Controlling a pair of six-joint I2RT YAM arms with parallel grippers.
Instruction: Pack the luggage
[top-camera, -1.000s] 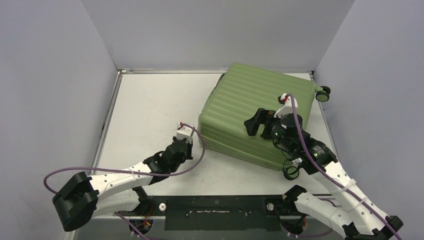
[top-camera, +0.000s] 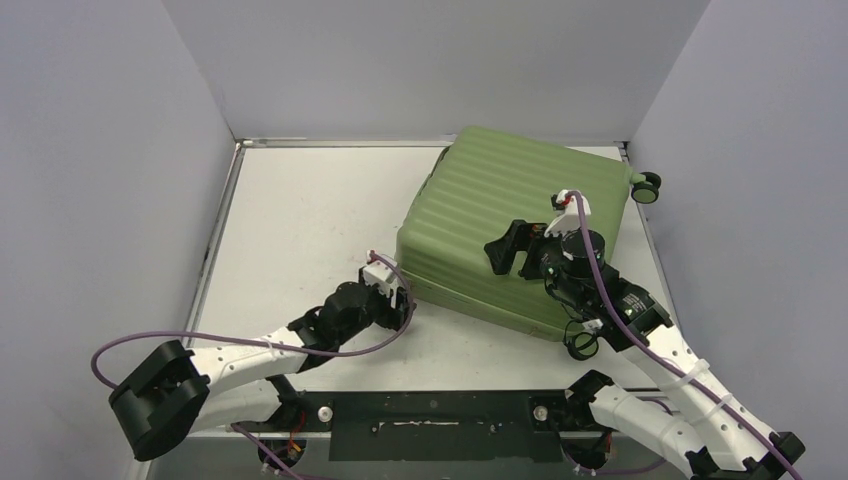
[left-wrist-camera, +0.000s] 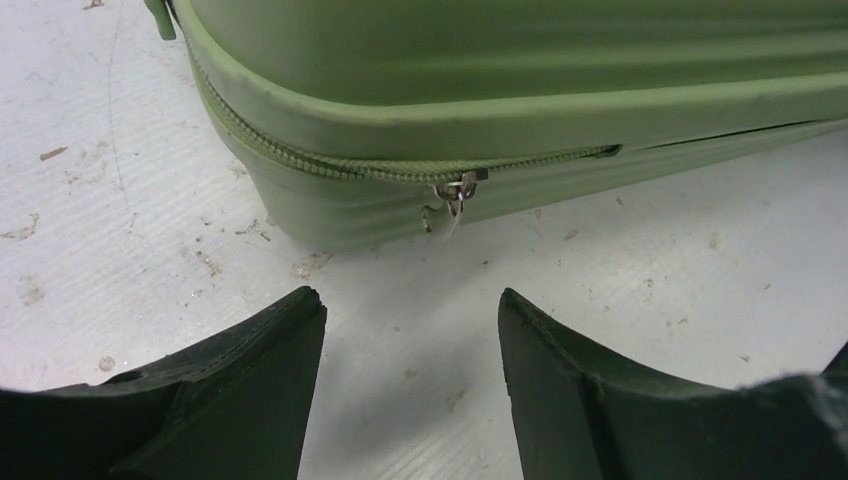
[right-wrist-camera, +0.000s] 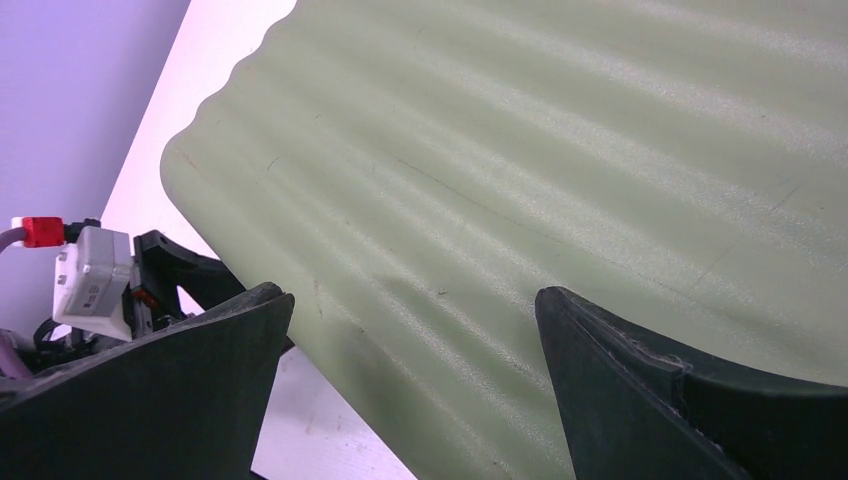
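A closed green suitcase (top-camera: 500, 190) lies flat and turned at an angle on the white table. Its zipper slider (left-wrist-camera: 458, 188) hangs on the seam near the front left corner, in the left wrist view. Just short of that corner, my left gripper is open, with only bare table showing between its fingers. Over the ribbed lid my right gripper stands open with nothing held; whether it touches the lid I cannot tell. The right wrist view also shows the left gripper beyond the suitcase's edge.
Wheels (top-camera: 646, 188) stick out at the suitcase's right side, close to the right wall (top-camera: 770, 180). Free white table (top-camera: 310, 220) lies to the left of the suitcase. A purple cable (top-camera: 240, 343) loops along the left arm.
The left gripper has shifted right, toward the suitcase corner, and its fingers have turned. The right arm has barely moved; the suitcase looks still.
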